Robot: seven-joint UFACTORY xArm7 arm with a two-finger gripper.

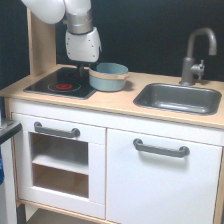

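A blue-grey pot (109,79) sits at the right edge of the black cooktop (45,85), mostly over the wooden counter. My white arm comes down from the top left. Its dark gripper (84,69) is low at the pot's left side, close against the rim or handle there. The fingers are small and dark against the dark backdrop, so whether they are closed around the pot does not show. Just left of the pot, a red-marked burner (65,87) is uncovered.
A metal sink (178,98) with a tall grey faucet (198,50) takes up the right of the counter. Bare wooden counter (122,98) lies between pot and sink. Below are an oven front with a dark handle (56,131) and a white cabinet door (150,180).
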